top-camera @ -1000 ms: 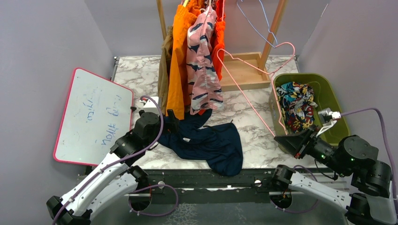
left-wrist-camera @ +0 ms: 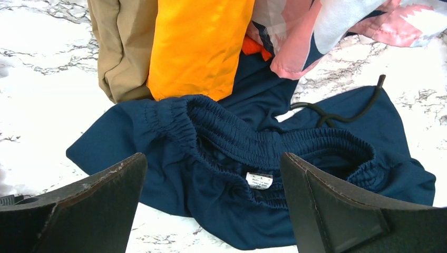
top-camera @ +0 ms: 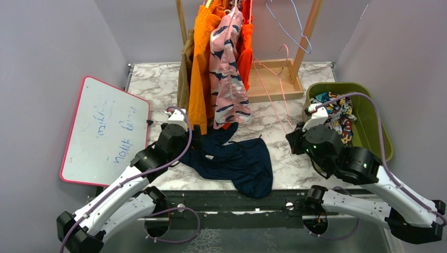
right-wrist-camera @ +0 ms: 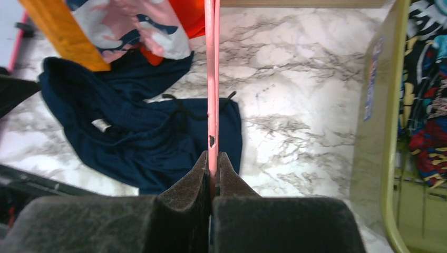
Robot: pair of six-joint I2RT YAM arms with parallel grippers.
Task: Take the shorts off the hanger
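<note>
The dark navy shorts lie crumpled on the marbled table, off any hanger, with waistband and white label facing up in the left wrist view. Over them my left gripper is open, and no cloth shows pinched between its fingers. A pink hanger stands up bare from my right gripper. In the right wrist view the thin pink wire of the hanger runs down between the fingertips, which are shut on it.
Orange, tan and pink-patterned clothes hang at the back, beside a blue hanger. A wooden tray stands behind, a green bin with patterned cloth at right, a whiteboard at left. Between shorts and bin the table is clear.
My right gripper has moved left, away from the front of the bin, carrying the pink hanger, which has turned edge-on. The left arm has shifted slightly right; the shorts have stayed put.
</note>
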